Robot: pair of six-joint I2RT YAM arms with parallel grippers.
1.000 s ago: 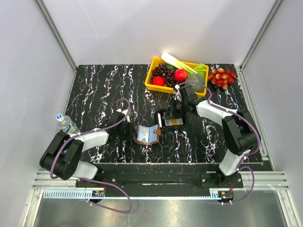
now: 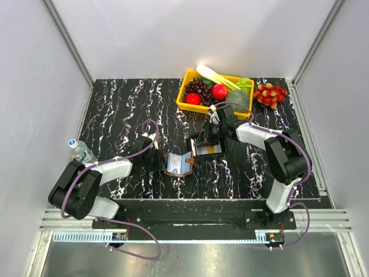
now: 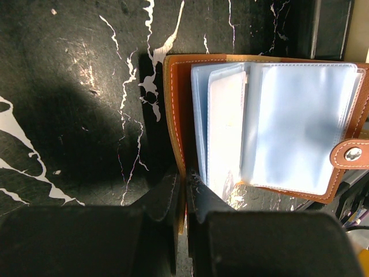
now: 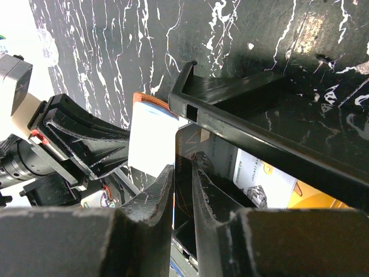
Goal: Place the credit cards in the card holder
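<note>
The brown leather card holder (image 3: 170,86) lies spread open, its clear sleeves (image 3: 305,109) facing up and a strap with a snap (image 3: 353,153) at its right side. My left gripper is shut on its left leather edge. In the right wrist view, a black tray (image 4: 277,144) holds a white-and-yellow card (image 4: 266,180) and a dark card-like piece (image 4: 203,151) near its left end. My right gripper is down at that end, its fingers slightly apart. Whether the dark piece's edge lies between them is unclear.
Behind the tray stands a yellow basket (image 2: 185,107) of fruit and vegetables, with red grapes (image 2: 270,94) on its right. A water bottle (image 2: 82,151) is beside the left arm. The back left and front right of the marble top are clear.
My right gripper has shifted slightly to the left, and the black tray has slid a little left with it. The left arm and the card holder have kept their place.
</note>
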